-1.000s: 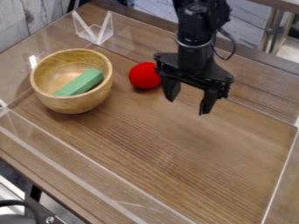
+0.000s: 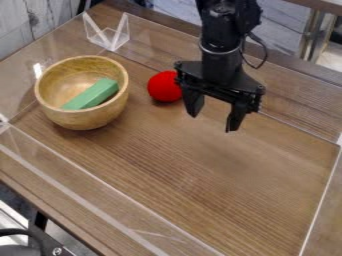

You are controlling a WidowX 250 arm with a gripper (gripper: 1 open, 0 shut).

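My black gripper (image 2: 214, 105) reaches down from the top centre and hangs over the wooden table, its two fingers spread open with nothing visible between them. Just left of it lies a red round object (image 2: 164, 87), partly behind the gripper. Further left sits a tan bowl (image 2: 70, 119) holding a green block (image 2: 92, 93).
The wooden table (image 2: 187, 190) is clear in front and to the right. A clear angular object (image 2: 104, 30) stands at the back left. A dark cable (image 2: 20, 240) shows at the lower left corner, and a pale edge borders the top right.
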